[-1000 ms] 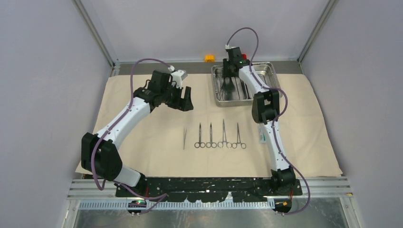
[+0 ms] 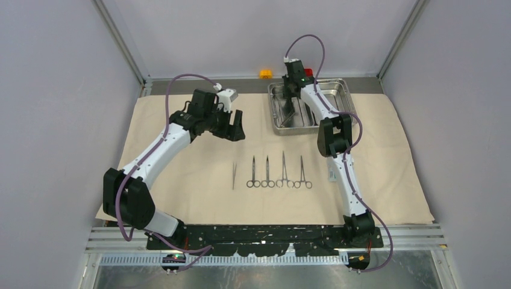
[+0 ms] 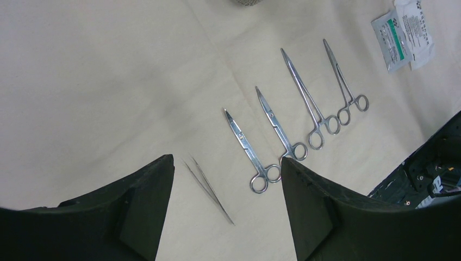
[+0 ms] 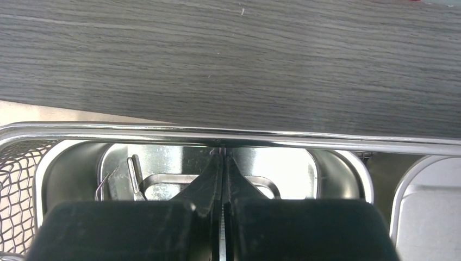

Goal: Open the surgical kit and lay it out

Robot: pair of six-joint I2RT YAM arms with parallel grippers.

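Over the wire-sided metal basket (image 2: 275, 123), my right gripper points down into the steel tray (image 4: 353, 179) inside it. Its fingers are shut together, and I see nothing clearly held between them. Left of them in that tray, a slim metal instrument (image 4: 134, 179) leans. My left gripper hangs open and empty above the cloth. In the left wrist view lie tweezers (image 3: 213, 196), two pairs of scissors (image 3: 247, 147), a larger clamp (image 3: 304, 92) and a smaller clamp (image 3: 341, 79), all laid out side by side and apart.
Two sealed packets (image 3: 396, 41) lie right of the clamps, partly under the right arm in the top view. A pale container (image 4: 429, 212) sits at the basket's right. A yellow block (image 2: 266, 74) stands behind. The cloth's left (image 2: 150, 120) is bare.
My right gripper shifted slightly left over the basket. The left arm and the laid-out instruments have not moved.
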